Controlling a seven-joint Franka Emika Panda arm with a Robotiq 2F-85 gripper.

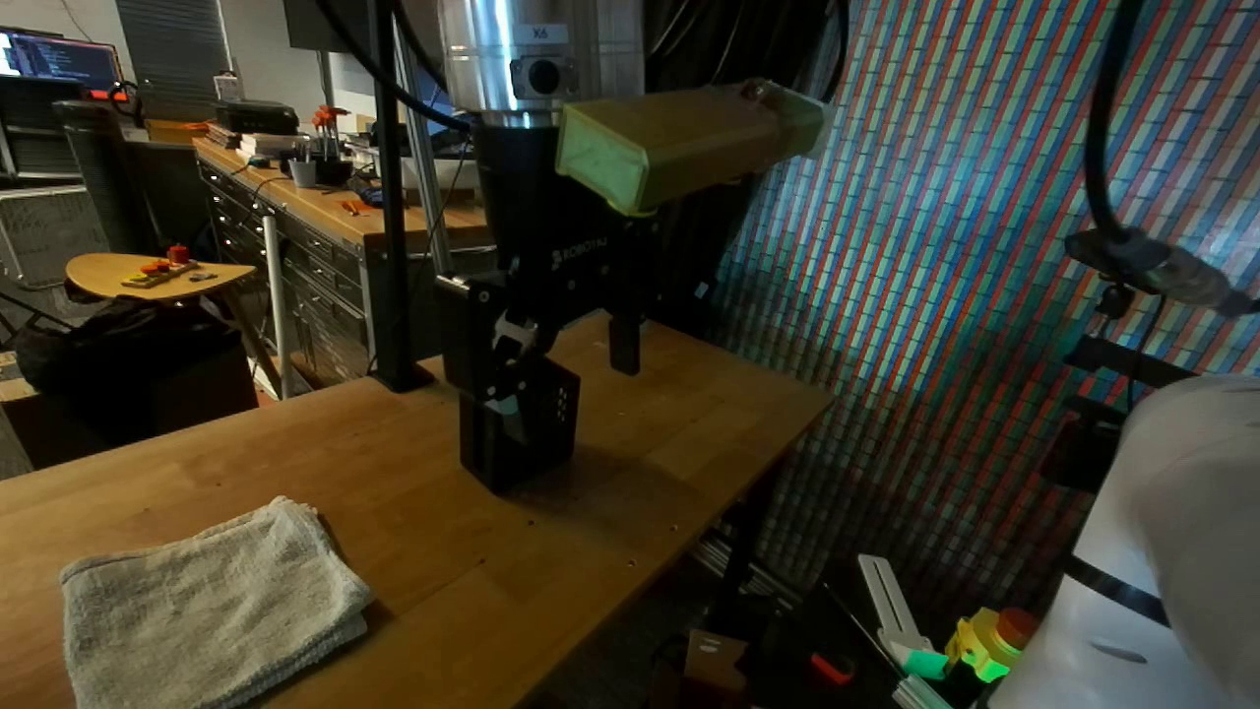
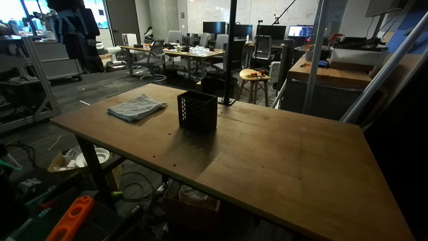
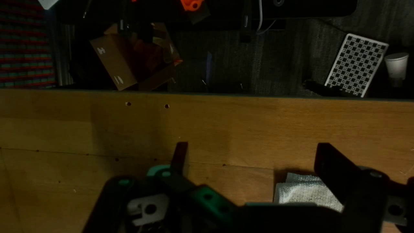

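Observation:
My gripper [image 1: 569, 380] hangs in exterior view 1 with its two fingers wide apart and nothing seen between them. In the wrist view the open gripper shows bare wood in the gap. A black basket with perforated sides stands upright on the table, seen whole in exterior view 2 [image 2: 197, 111]. From exterior view 1, one finger overlaps the basket's [image 1: 520, 447] upper part; contact cannot be judged. A folded grey cloth [image 1: 213, 603] lies flat on the table, apart from the basket. Part of the cloth [image 3: 308, 194] appears behind the right finger in the wrist view.
The wooden table [image 2: 281, 160] has wide free room to the basket's right in exterior view 2. A black post [image 2: 229, 60] rises from the far table edge, close to the basket. Beyond the near edge lie a cardboard box [image 3: 116, 58] and loose items on the floor.

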